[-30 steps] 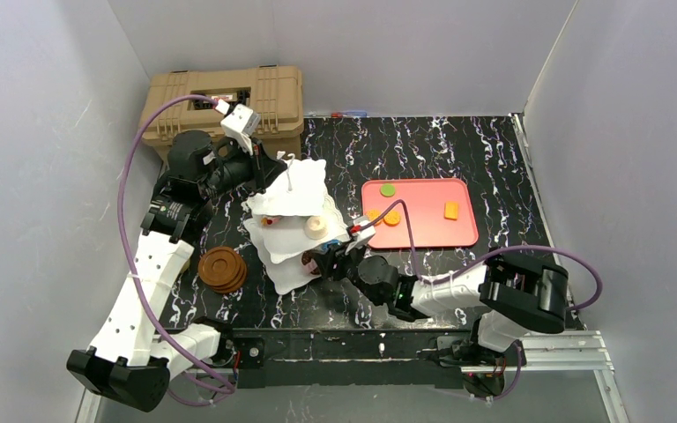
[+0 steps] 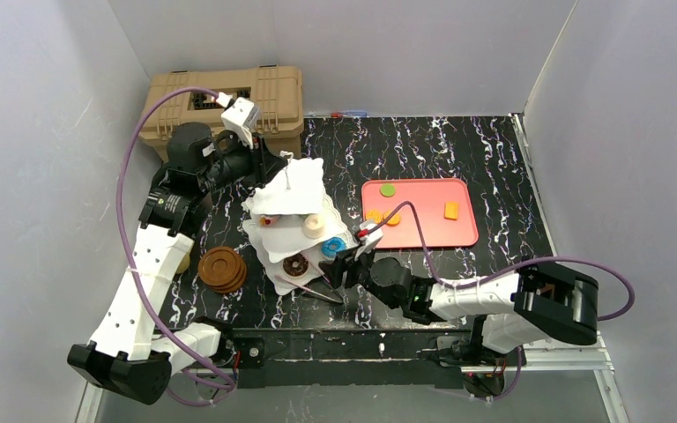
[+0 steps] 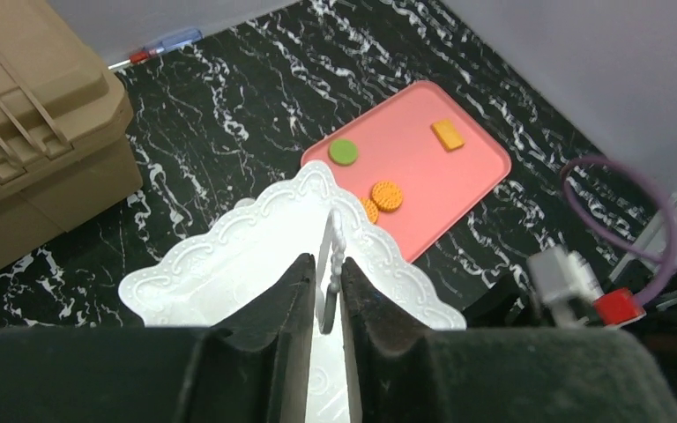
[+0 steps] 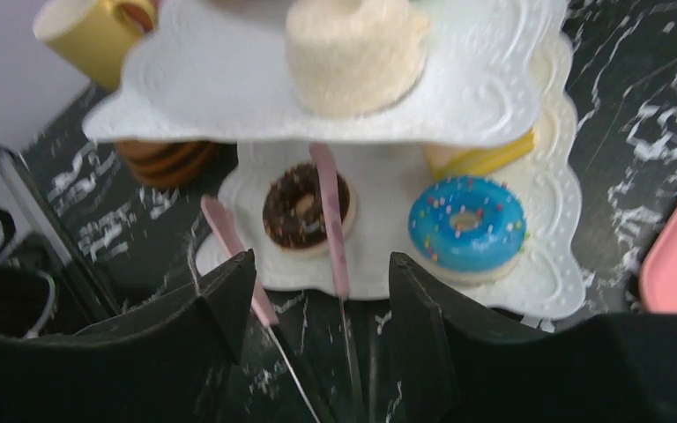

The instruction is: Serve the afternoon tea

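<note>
A white tiered stand (image 2: 286,194) stands left of centre. My left gripper is at the white handle on its top tier, which lies between the fingertips; whether they grip it is unclear. On the lower tiers are a cream cake (image 4: 355,62), a chocolate donut (image 4: 295,211) and a blue donut (image 4: 465,222). My right gripper stands open just in front of the bottom tier. Pink-tipped tongs (image 4: 335,238) lie between and beyond its fingers, one tip over the bottom tier.
A pink tray (image 2: 419,213) with small biscuits is at the right. Brown coasters (image 2: 222,269) are stacked at the left, near a yellow mug (image 4: 88,44). A tan case (image 2: 220,84) fills the back left.
My right gripper has backed away to the right and toward the front, uncovering the donuts and tongs. The left arm has risen very slightly.
</note>
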